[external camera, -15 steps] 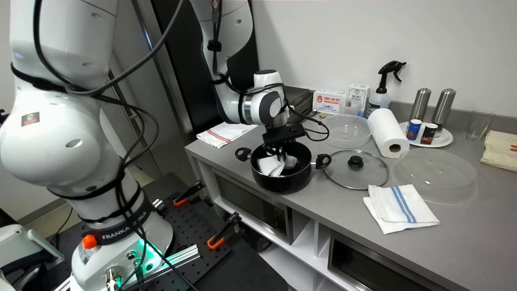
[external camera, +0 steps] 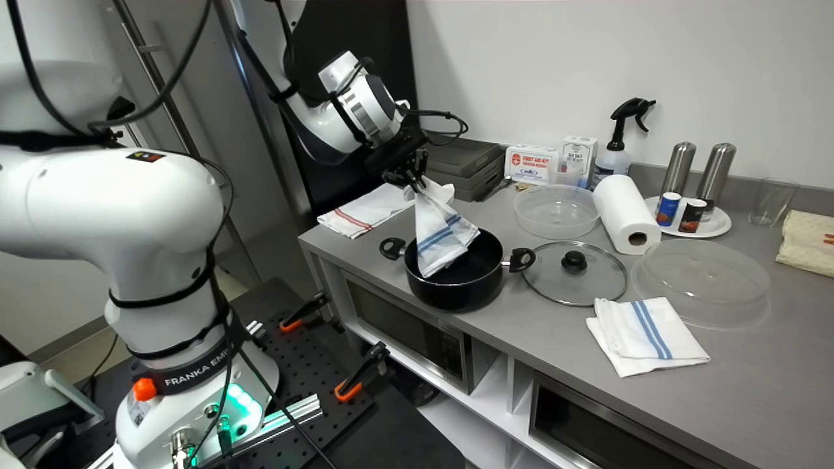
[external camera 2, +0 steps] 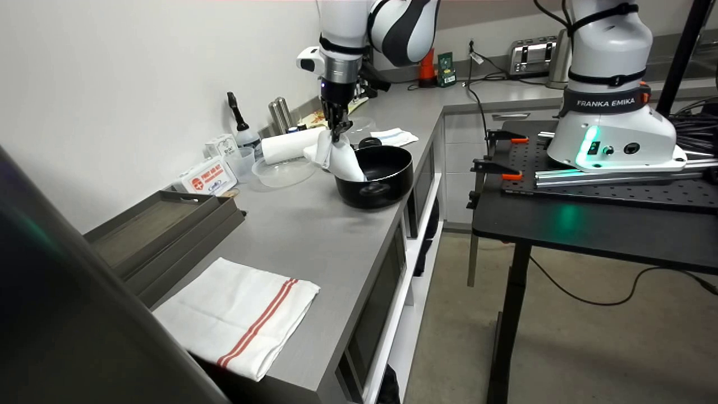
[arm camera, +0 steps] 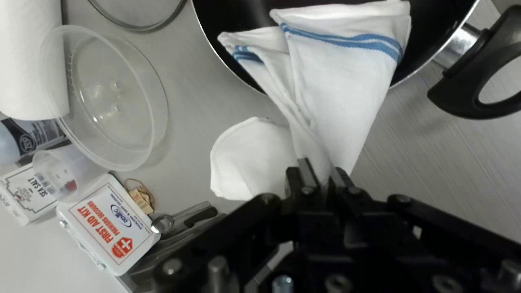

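Observation:
A white cloth with blue stripes (external camera: 442,238) hangs from my gripper (external camera: 410,173), which is shut on its bunched upper part. Its lower end dips over the open black pot (external camera: 461,290), and the wrist view shows the striped folds (arm camera: 342,63) across the pot's rim. Another flap of the cloth (arm camera: 251,161) sticks out to the left of the fingers in that view. In exterior view 2 the gripper (external camera 2: 336,131) stands above the pot's far-left side, the cloth (external camera 2: 343,161) reaching down into the pot (external camera 2: 397,178).
A glass lid (external camera: 575,273) lies right of the pot. A second blue-striped cloth (external camera: 649,336) is folded near the front edge, and a red-striped one (external camera 2: 235,316) at the counter's end. Paper towels (external camera: 627,215), clear plastic covers and grey trays (external camera 2: 161,235) stand around.
My gripper has risen out of the pot and moved left toward the counter's end, drawing the cloth up with it. The cloth was bunched inside the pot before.

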